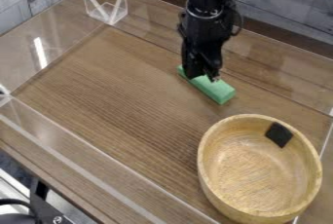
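My dark gripper [197,70] reaches down from the top centre to just above the left end of a green bar [213,90] lying on the wooden table [104,101]. Its fingers look close together; whether it touches the bar cannot be told.
A large tan round bowl [258,179] with a black block [278,132] inside it, against the back right wall, fills the lower right. A clear rack-like object [107,6] stands at the back left. The left and middle of the table are clear.
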